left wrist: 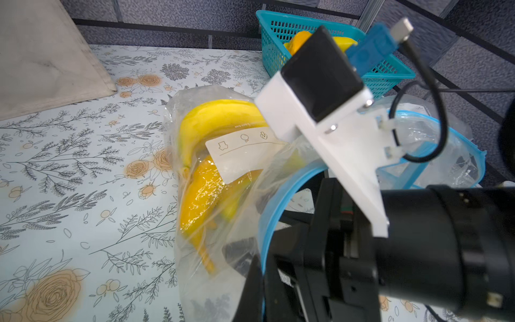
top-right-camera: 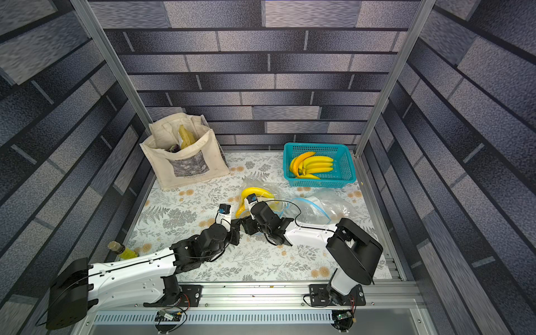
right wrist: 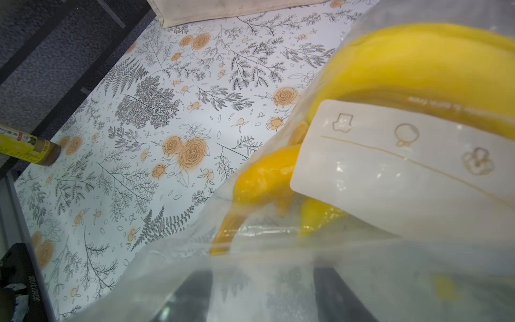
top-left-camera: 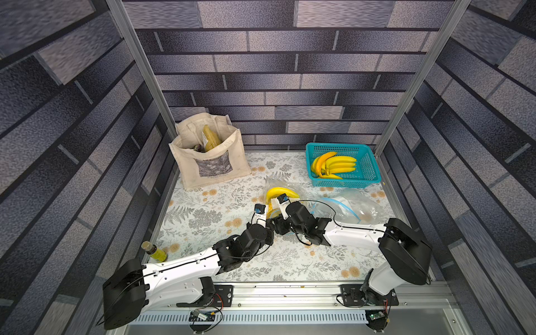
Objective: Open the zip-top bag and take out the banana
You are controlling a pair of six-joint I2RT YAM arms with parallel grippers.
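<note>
A clear zip bag (left wrist: 203, 292) with a blue zip strip lies mid-table, holding bananas (left wrist: 222, 115) and a white printed label (left wrist: 244, 153). At its near, open side, my left gripper is shut on the bag's edge, the blue strip (left wrist: 276, 206) running between its fingertips. Close beside it, my right gripper has its fingers (right wrist: 343, 295) apart. Clear film covers those fingers in the right wrist view, and in the left wrist view they show through the bag's wall, at the mouth. No banana is between them.
A second clear bag (top-left-camera: 363, 203) with a blue strip lies to the right, partly behind my right arm. The teal basket (top-left-camera: 349, 181) of bananas stands at the back right, a cloth tote (top-left-camera: 189, 173) at the back left. A small bottle (top-left-camera: 159, 254) stands front left.
</note>
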